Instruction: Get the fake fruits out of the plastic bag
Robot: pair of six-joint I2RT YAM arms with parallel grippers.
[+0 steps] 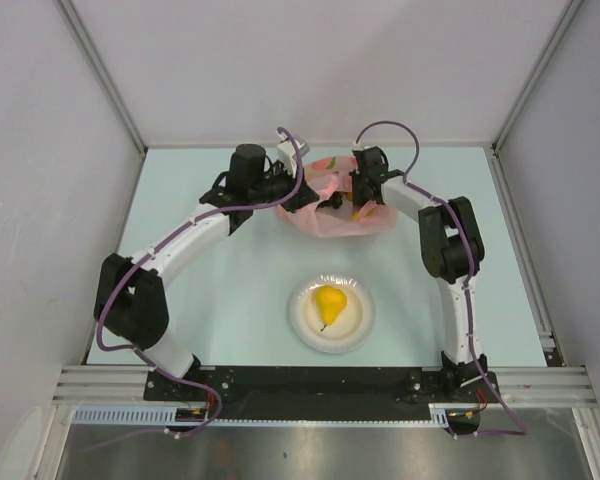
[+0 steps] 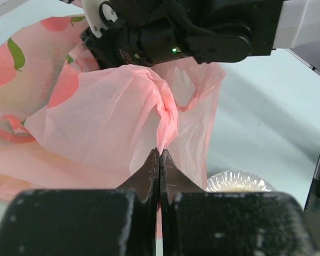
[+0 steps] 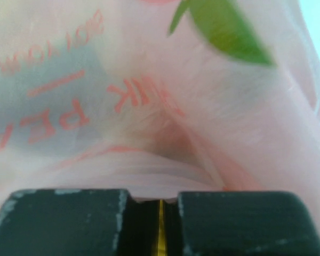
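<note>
The pink plastic bag (image 1: pixel 335 226) lies open at the back of the table. My left gripper is shut on a gathered edge of it, holding that edge up. Inside the bag, my right gripper (image 1: pixel 357 197) is low and its fingers are shut. A thin yellow strip shows between those fingers in the right wrist view; whether anything is held there does not show. Some yellow and orange fruit is partly visible in the bag beside the right gripper. A yellow pear (image 1: pixel 329 302) rests on the white plate (image 1: pixel 303 328).
The plate stands at the front middle, clear of both arms. Bare table (image 1: pixel 220 300) lies to its left and more to its right. The right arm reaches across the bag's right side, and folds of the bag fill the right wrist view.
</note>
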